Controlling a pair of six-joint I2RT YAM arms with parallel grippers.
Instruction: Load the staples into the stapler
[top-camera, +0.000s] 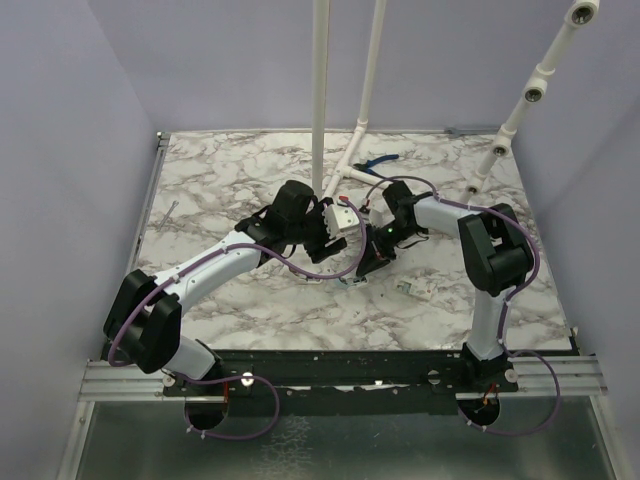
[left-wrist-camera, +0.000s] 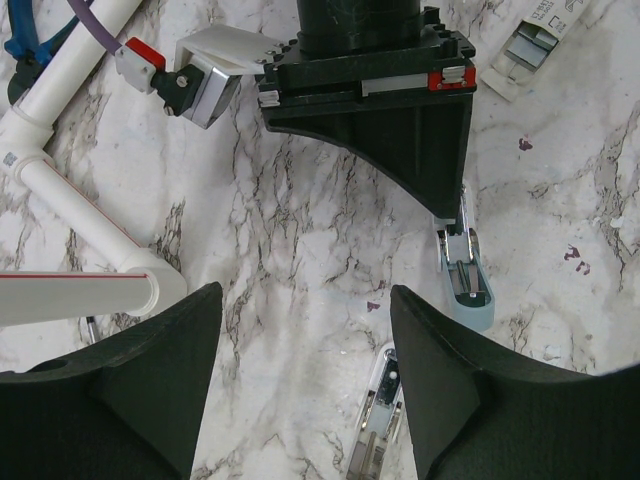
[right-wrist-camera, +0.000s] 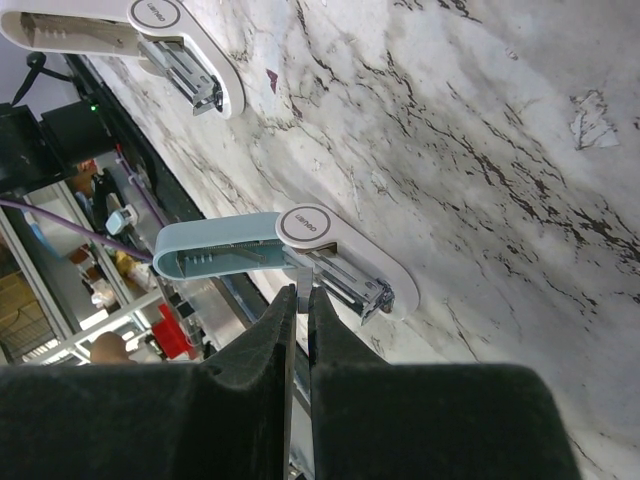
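A light blue and white stapler (right-wrist-camera: 215, 248) lies opened on the marble table, its metal staple channel exposed. At that channel is my right gripper, its fingertips close together around a small grey strip (right-wrist-camera: 304, 277) that looks like staples. Whether they grip the strip cannot be made out. From the side, the left wrist view shows the right fingertips touching or just above the blue stapler (left-wrist-camera: 474, 308). A second opened stapler, white (right-wrist-camera: 212, 62), lies beside it. My left gripper is open and empty, above the table left of the blue stapler.
A small staple box (left-wrist-camera: 532, 42) lies on the table to the right of the staplers. Blue-handled pliers (top-camera: 378, 161) and white pipes (top-camera: 345, 165) are at the back. The table's left part and front left are free.
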